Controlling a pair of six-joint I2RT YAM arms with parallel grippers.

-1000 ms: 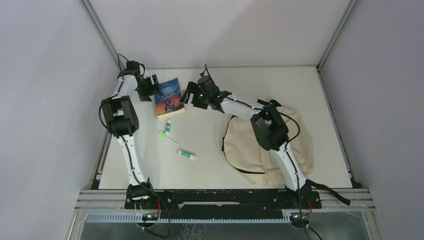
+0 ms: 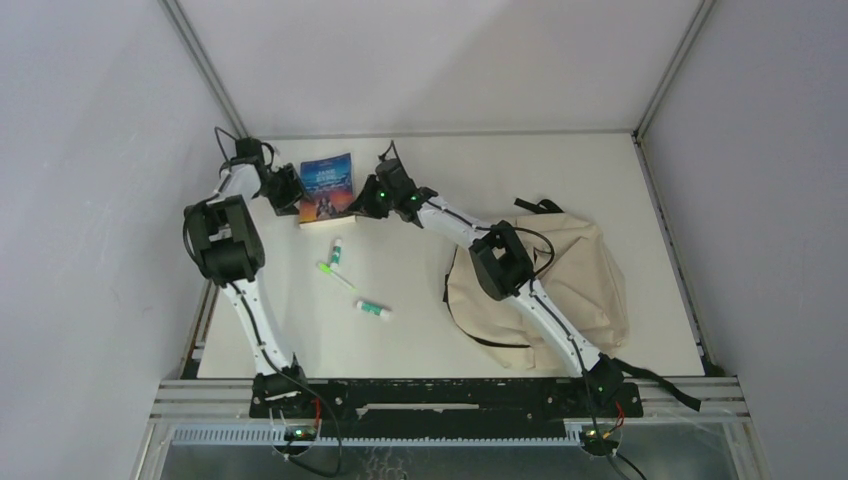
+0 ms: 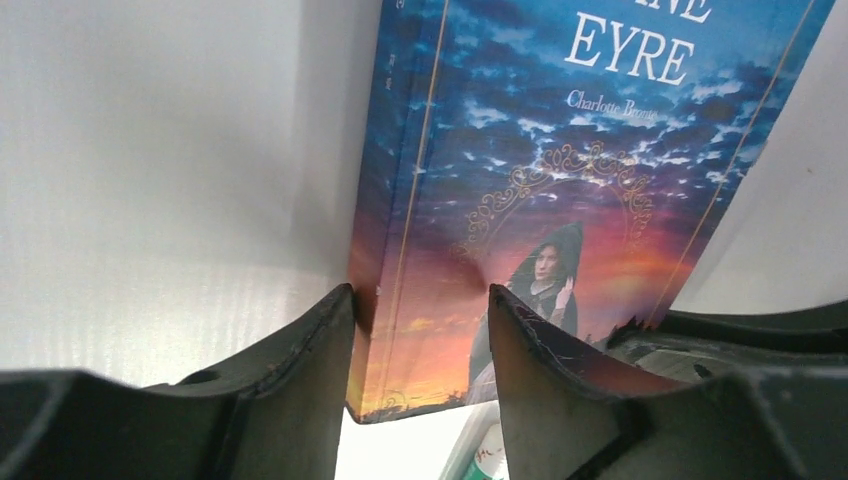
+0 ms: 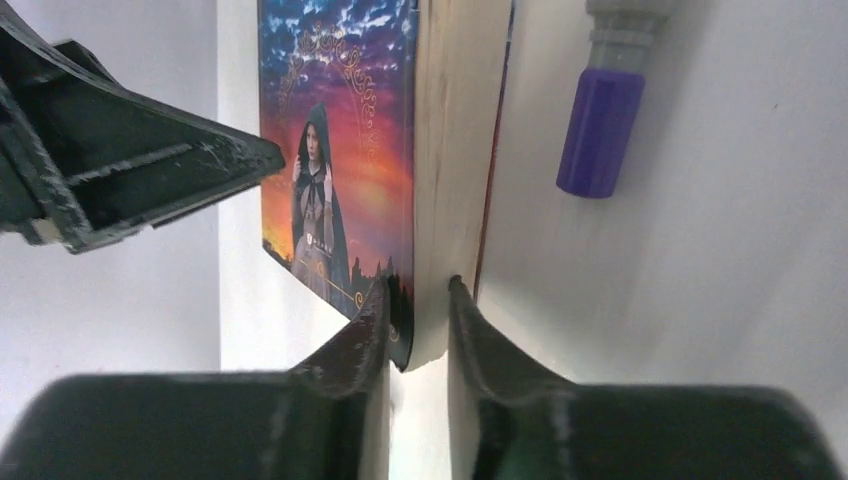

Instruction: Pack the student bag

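Note:
The Jane Eyre book [image 2: 326, 185] lies between my two grippers at the back left of the table. My left gripper is at the book's left edge, one finger by the spine, the other over the cover, part open. My right gripper is at the book's right lower corner, one finger on the cover side and one by the page edge; whether it grips is unclear. The beige bag [image 2: 540, 310] lies at the right, partly under my right arm.
A purple bottle [image 4: 601, 130] stands or lies right of the book. Glue sticks [image 2: 371, 310] and a highlighter [image 2: 338, 276] lie below the book. The back middle is clear.
The book has shifted left and turned straighter. My right gripper has moved left onto its edge; my left gripper has moved to the front and left along with it.

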